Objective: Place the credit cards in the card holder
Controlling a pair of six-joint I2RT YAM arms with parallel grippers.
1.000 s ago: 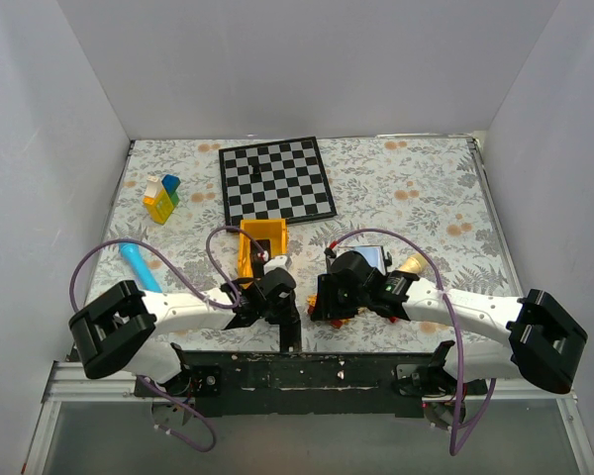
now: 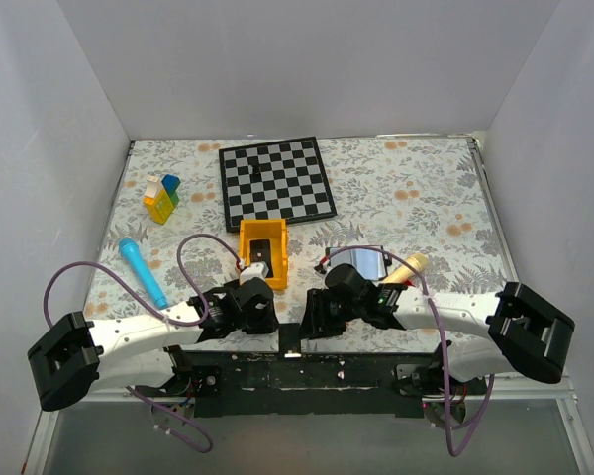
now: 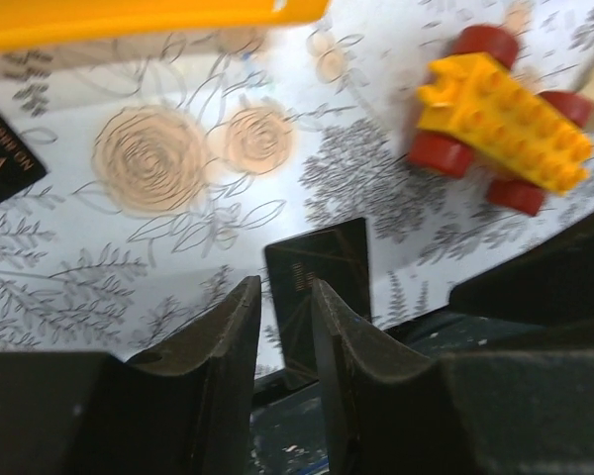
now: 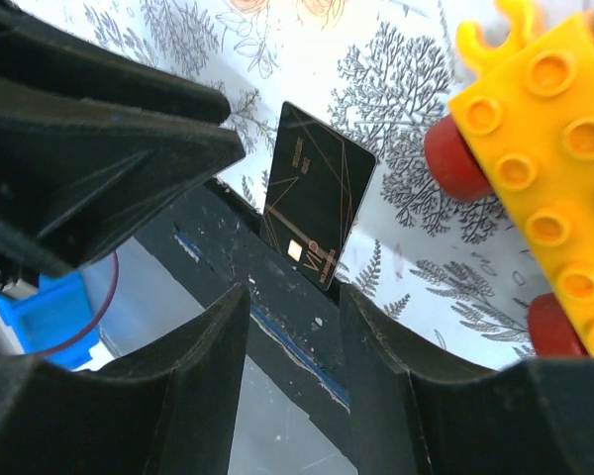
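A black card with gold "VIP" lettering lies flat at the table's front edge, partly over the black front strip. My left gripper hovers just left of the card, fingers part open, nothing between its fingers. From the right, my open and empty right gripper reaches close to the card. At the left of the left wrist view shows part of another flat black piece with small print. I cannot make out which object is the card holder.
A yellow basket with a black item inside stands behind the left gripper. Close to the right gripper is a yellow toy-brick piece with red wheels. A chessboard lies at the back; a blue stick is at left.
My left gripper has moved left, off the card, leaving it uncovered on the table. More recently my right gripper has come left and forward, closer to the card. The card itself has slid a little toward the front, over the table's edge.
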